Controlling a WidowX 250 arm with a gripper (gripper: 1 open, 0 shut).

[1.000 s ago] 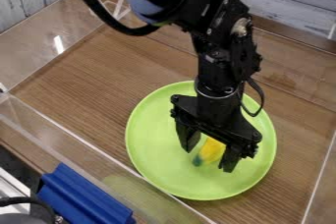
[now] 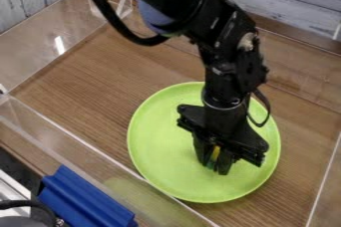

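The black gripper (image 2: pixel 218 155) is low over the green plate (image 2: pixel 164 162), its fingers around a small yellow object (image 2: pixel 214 152), which is mostly hidden by them. I cannot tell whether the fingers grip it or only surround it. The plate rests on the wooden floor of a clear-walled box.
Clear walls border the wooden surface (image 2: pixel 100 87), which is free to the left of and behind the plate. A blue ribbed object (image 2: pixel 83 199) lies outside the front-left wall.
The fingers have drawn closer together around the yellow object, which shows much less now. The plate has stayed in place.
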